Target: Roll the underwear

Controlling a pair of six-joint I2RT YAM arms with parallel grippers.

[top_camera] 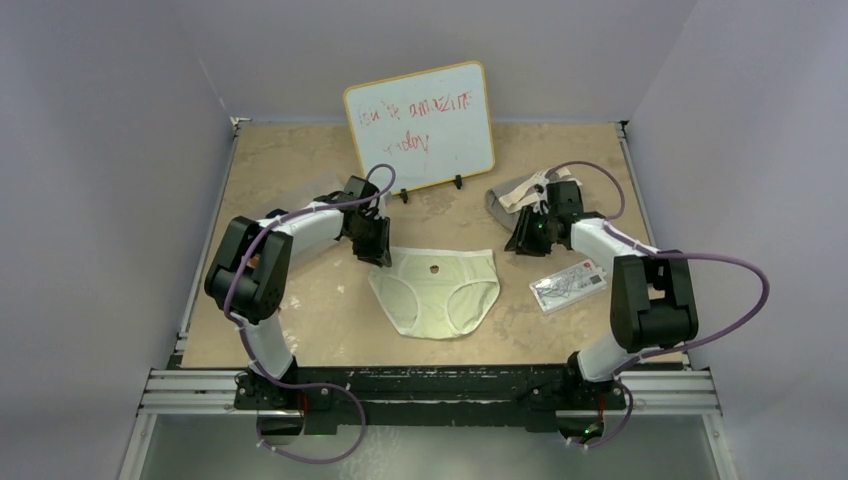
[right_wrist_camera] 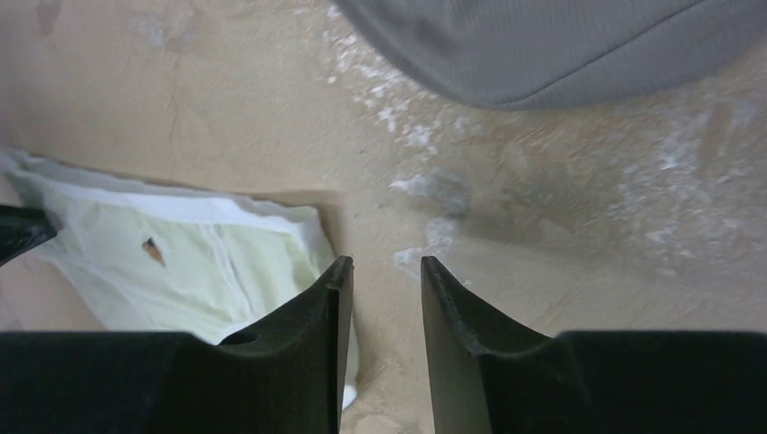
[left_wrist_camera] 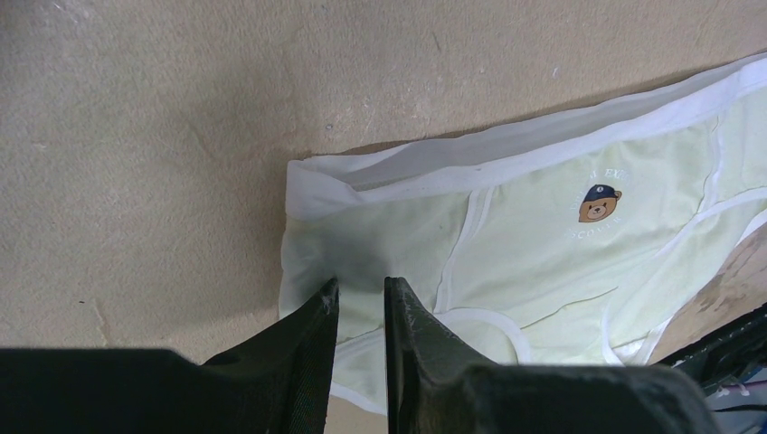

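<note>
Pale yellow-green underwear (top_camera: pixel 440 300) with a white waistband and a small bear print lies flat on the table (top_camera: pixel 330 330). My left gripper (top_camera: pixel 384 262) is low over its upper left part; in the left wrist view its fingers are close together, and whether cloth is between them is unclear. My right gripper (top_camera: pixel 515 248) is beside the upper right corner, apart from it, its fingers part open with nothing between them, as the right wrist view also shows.
A whiteboard (top_camera: pixel 420 120) stands at the back. Grey cloth (top_camera: pixel 505 200) lies behind the right arm, and a flat white item (top_camera: pixel 568 288) lies right of the underwear. The front left of the table is clear.
</note>
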